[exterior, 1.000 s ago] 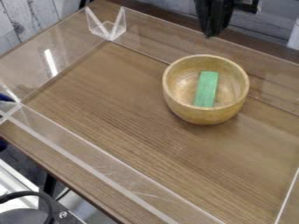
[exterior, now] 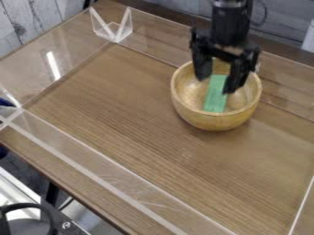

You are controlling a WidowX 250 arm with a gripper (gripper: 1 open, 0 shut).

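Observation:
A round wooden bowl (exterior: 190,99) sits right of centre on the wooden table, with a green rectangular block (exterior: 216,101) inside it. The black gripper (exterior: 215,60) reaches down from the top over the bowl's back part, its two black fingers spread either side above the block. It is open, and nothing shows held between the fingers. Whether the fingertips touch the bowl or block cannot be told.
The wooden table (exterior: 98,138) is largely clear to the left and front. A clear V-shaped plastic object (exterior: 110,27) stands at the back left. Dark coiled parts (exterior: 31,220) lie at the lower left corner.
The gripper has come down from the top edge toward the bowl, growing much larger in view over it. The bowl and green block have not visibly moved.

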